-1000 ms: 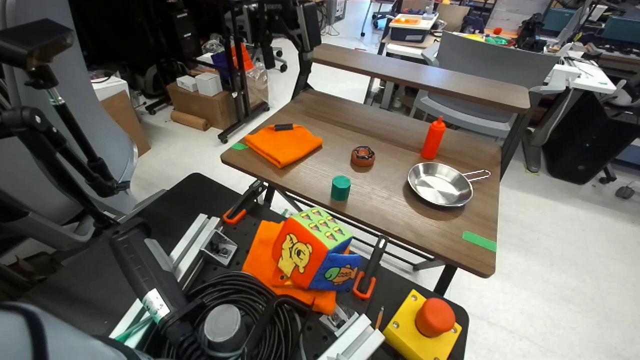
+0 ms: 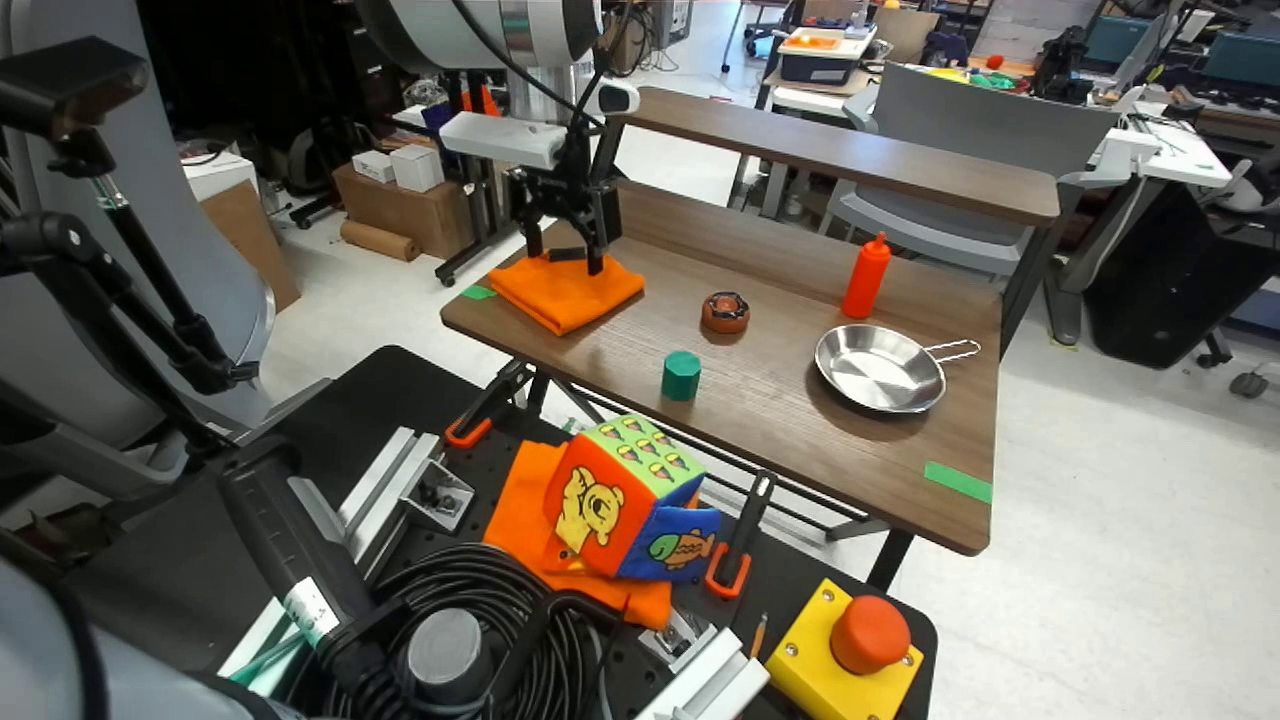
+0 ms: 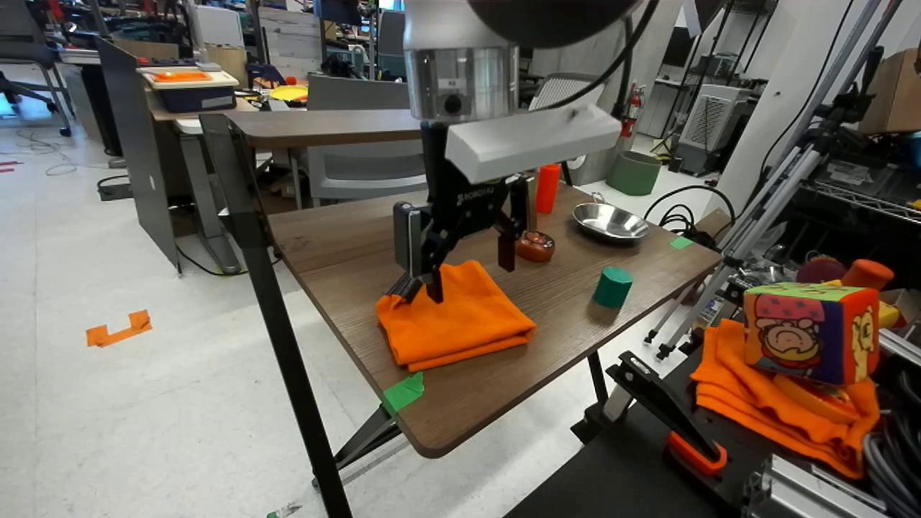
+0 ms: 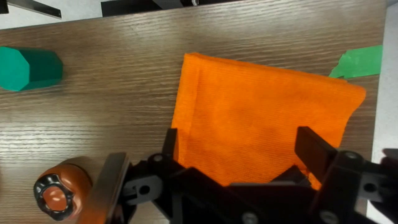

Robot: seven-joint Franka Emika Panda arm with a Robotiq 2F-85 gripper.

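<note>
A folded orange cloth (image 2: pixel 566 294) lies flat at the left end of the wooden table. Resting on it near its back edge is a small dark block-like object (image 3: pixel 404 286), partly covered by my gripper in the wrist view. My gripper points down over the cloth with its fingers wide apart. Bare orange cloth shows between the fingers, and nothing is held. The dark object (image 4: pixel 293 175) appears close to the right-hand finger in the wrist view; whether they touch is unclear. In exterior view 2, the gripper (image 3: pixel 470 275) hangs low over the cloth.
On the table stand a brown ring-topped object (image 2: pixel 726 313), a green cylinder-like block (image 2: pixel 680 377), a red bottle (image 2: pixel 866 278) and a metal pan (image 2: pixel 882 368). A raised shelf (image 2: pixel 840 156) runs along the back. Bare tabletop separates the cloth from these objects.
My gripper has come down from above the table's back left to low over the orange cloth. The cloth, dark object and other table items look unmoved.
</note>
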